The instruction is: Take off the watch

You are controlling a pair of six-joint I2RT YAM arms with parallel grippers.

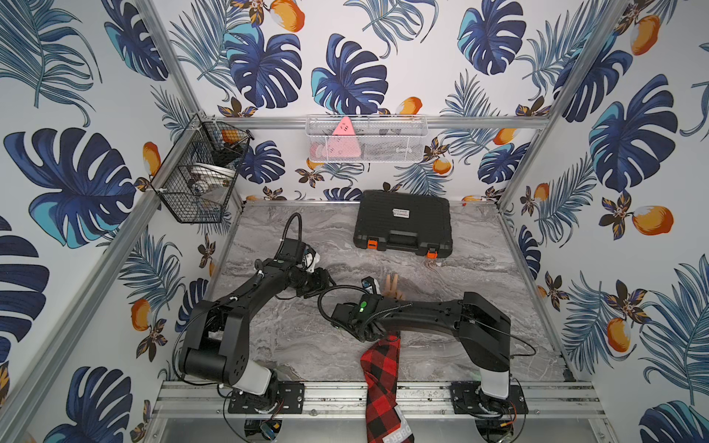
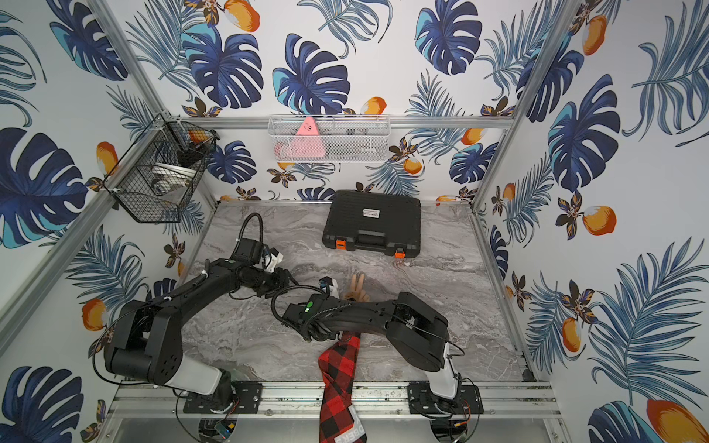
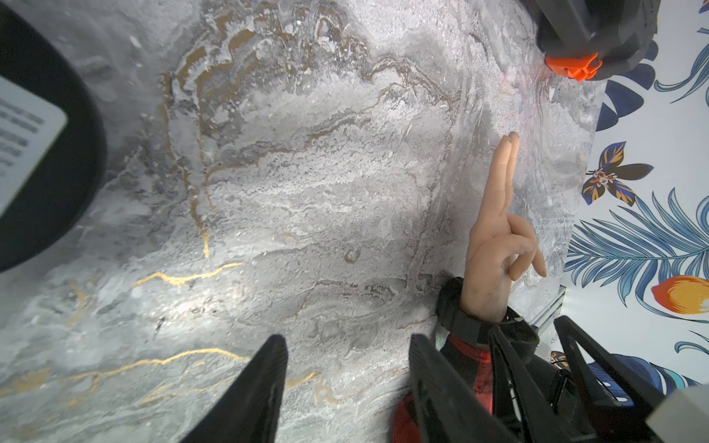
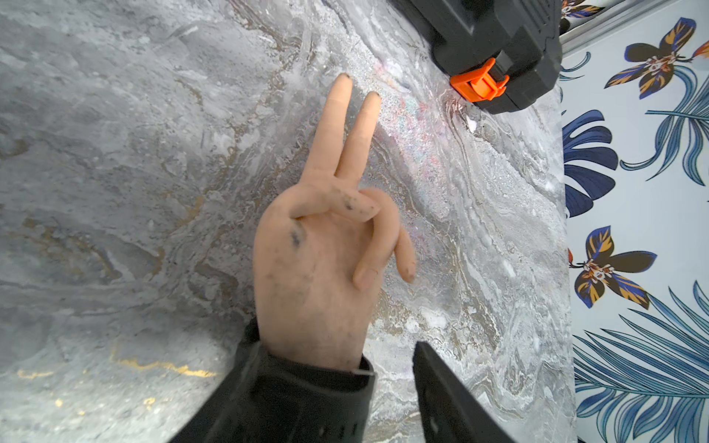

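Note:
A mannequin hand (image 4: 317, 265) in a red plaid sleeve (image 1: 380, 369) lies palm up with two fingers extended, a dark watch band (image 4: 310, 398) round its wrist. In the right wrist view my right gripper is at that band, fingers apart on either side; whether they touch it I cannot tell. My left gripper stands open to the left of the hand, nothing between its fingers.
A black case (image 1: 402, 217) with orange latches lies beyond the hand. A wire basket (image 1: 203, 177) hangs on the left wall, a mesh shelf (image 2: 354, 136) on the back wall. Table space is clear at the far right.

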